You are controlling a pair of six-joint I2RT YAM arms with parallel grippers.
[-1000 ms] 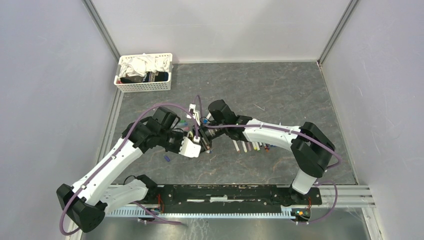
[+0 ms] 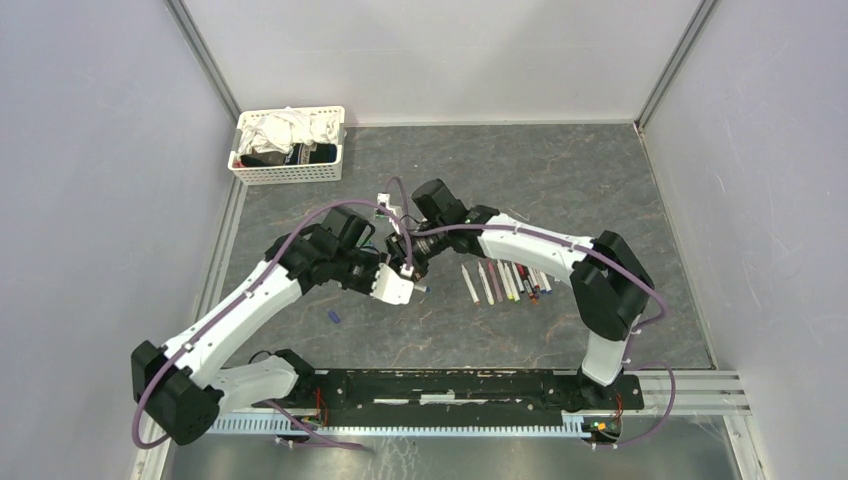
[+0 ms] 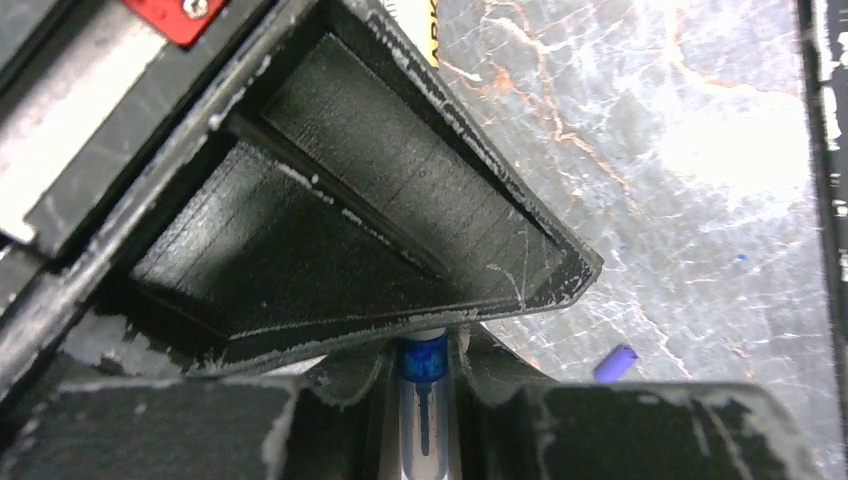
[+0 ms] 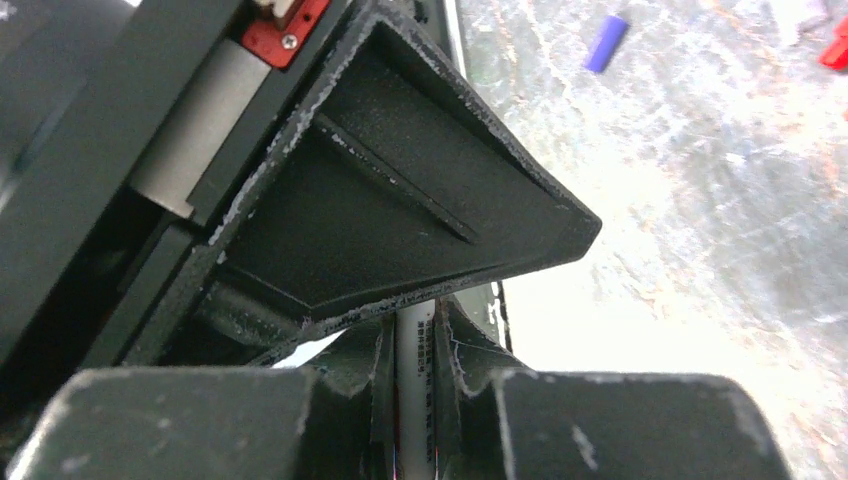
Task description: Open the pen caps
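In the left wrist view, a pen's blue collar [image 3: 424,360] and the clear section below it show in the narrow gap of my left gripper, a finger close on each side. A white pen barrel [image 4: 415,375] with small dark print runs between the fingers of my right gripper, which is part open. From above, both grippers meet left of the table's middle and hide most of the pen parts; whether both hold one pen cannot be told. Loose on the table lies a small blue-purple cap [image 2: 334,317].
A row of several pens [image 2: 500,282] lies right of the grippers. At the back left stands a white basket [image 2: 290,175] with cloth. A pen's blue end [image 2: 422,289] sticks out from just under the grippers. The back right of the table is mostly clear.
Both grippers have shifted a little to the right and toward the back, still close together. More of the pen row now shows below the right arm.
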